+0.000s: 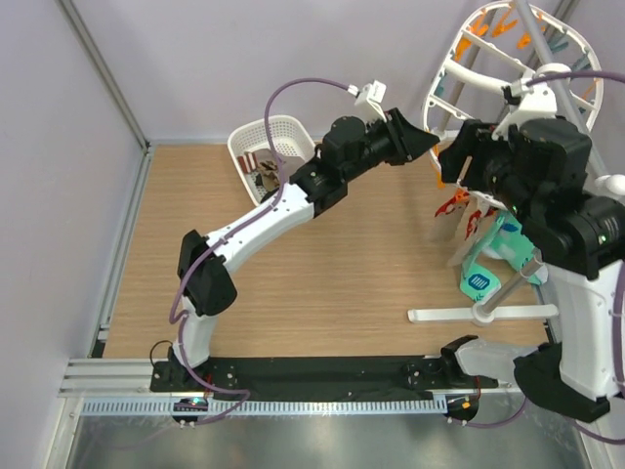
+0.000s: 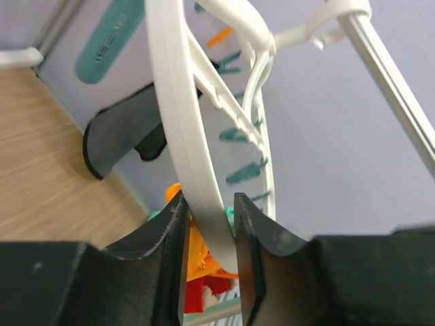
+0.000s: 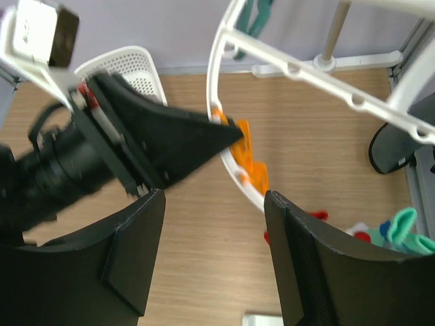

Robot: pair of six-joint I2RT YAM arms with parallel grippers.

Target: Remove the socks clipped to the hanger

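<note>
My left gripper (image 1: 432,143) is shut on the white rim of the round hanger (image 2: 194,146), which runs between its fingers in the left wrist view. Orange clips (image 3: 257,176) sit on that rim beside the left fingertips. Below hang socks with red parts (image 1: 457,202) and a teal sock (image 1: 480,280), partly covered by my right arm in the top view. In the right wrist view a teal sock (image 3: 404,227) shows at the lower right. My right gripper stands open, nothing between its fingers, with the clipped rim beyond its tips.
A white basket (image 1: 237,147) with several socks in it stands at the back, left of the hanger. The hanger's stand has a white foot (image 1: 439,315) on the wooden table (image 1: 322,293). Bare table lies in the middle and left.
</note>
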